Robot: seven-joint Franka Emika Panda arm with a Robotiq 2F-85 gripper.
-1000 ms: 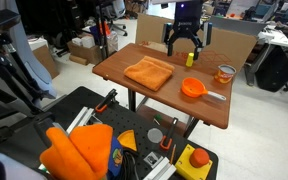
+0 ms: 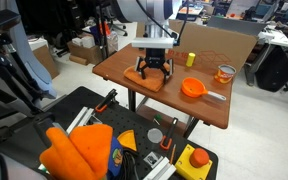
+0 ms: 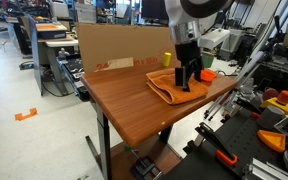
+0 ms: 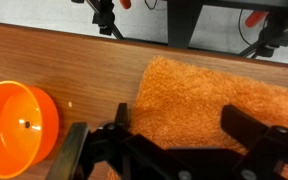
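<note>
An orange cloth [image 2: 144, 81] lies folded on the wooden table [image 2: 114, 66]. My gripper [image 2: 154, 72] is right over it, pointing down, its fingers apart. In the wrist view the cloth [image 4: 189, 88] fills most of the space below the open gripper. Exterior view 2 has the fingertips at or just above the cloth [image 3: 167, 90]; whether they touch it I cannot tell. No fold of cloth shows pinched between them.
An orange bowl [image 2: 193, 87] stands to the right of the cloth. Farther back are a yellow bottle [image 2: 191, 59] and a can [image 2: 225, 73]. A cardboard panel [image 2: 222, 45] borders the rear. Bare tabletop lies left of the cloth.
My gripper has come down and leftward from above the rear of the table to the cloth. Cloth, bowl and other items look to be in the same places.
</note>
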